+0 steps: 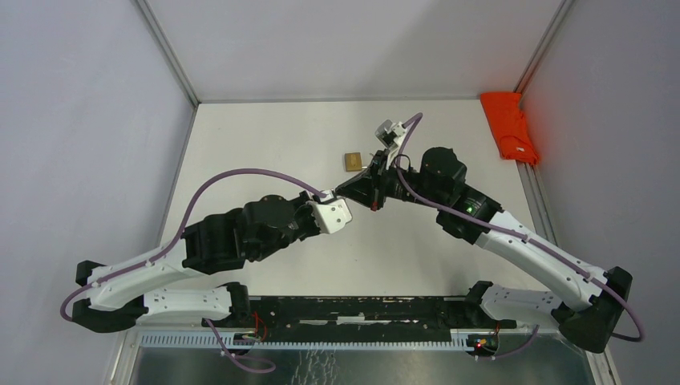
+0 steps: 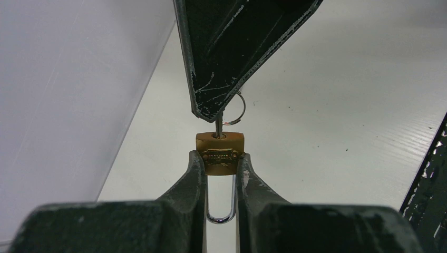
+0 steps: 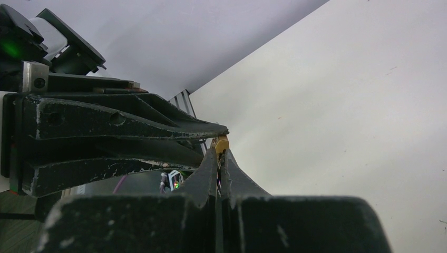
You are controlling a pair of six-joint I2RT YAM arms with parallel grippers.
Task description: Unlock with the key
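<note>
In the left wrist view my left gripper is shut on a brass padlock (image 2: 220, 138), its steel shackle (image 2: 232, 195) hanging below. A key (image 2: 219, 122) stands upright in the lock's top, with a ring (image 2: 241, 115) beside it. My right gripper is just above the lock at the key, its fingers shut; whether they grip the key is hidden. In the right wrist view the padlock (image 3: 221, 142) sits behind the right gripper's fingertips. In the top view both grippers meet near the middle of the table.
A second brass padlock (image 1: 353, 161) lies on the white table (image 1: 265, 144) behind the grippers. An orange cloth (image 1: 503, 120) is at the back right edge. Walls enclose the sides and back; the table's left part is clear.
</note>
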